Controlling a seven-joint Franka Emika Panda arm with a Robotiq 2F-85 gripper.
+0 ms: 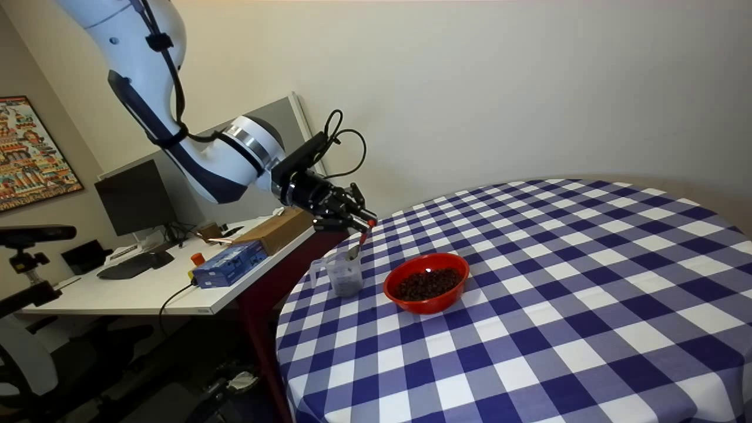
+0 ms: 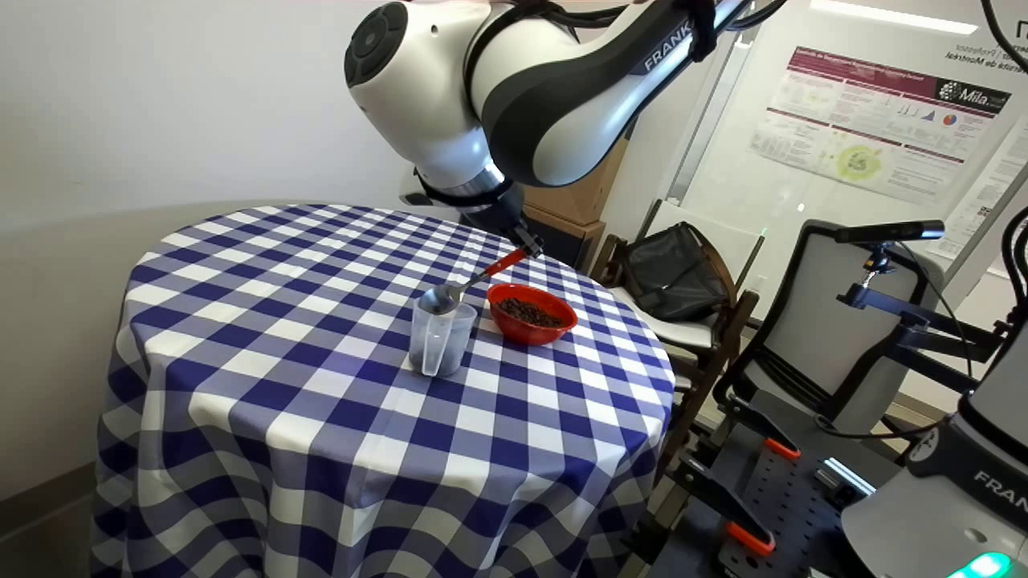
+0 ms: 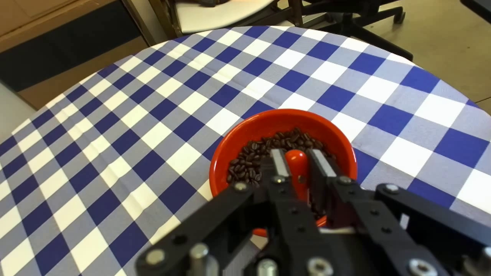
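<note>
My gripper is shut on the red handle of a metal spoon (image 2: 440,299). In exterior view 2 the spoon slants down from the fingers, its bowl at the mouth of a clear plastic jug (image 2: 438,345). Whether spoon and jug touch I cannot tell. Upright on the cloth, the jug has its handle turned toward that camera. Beside it sits a red bowl (image 1: 427,283) of dark coffee beans (image 3: 248,158). From the wrist the bowl shows behind the fingers, while the jug and the spoon's metal end are hidden.
A blue-and-white checked cloth (image 1: 550,282) covers the round table, with wide free room away from the bowl and jug. A white desk (image 1: 165,282) with a blue box (image 1: 231,264) stands beyond the table's edge.
</note>
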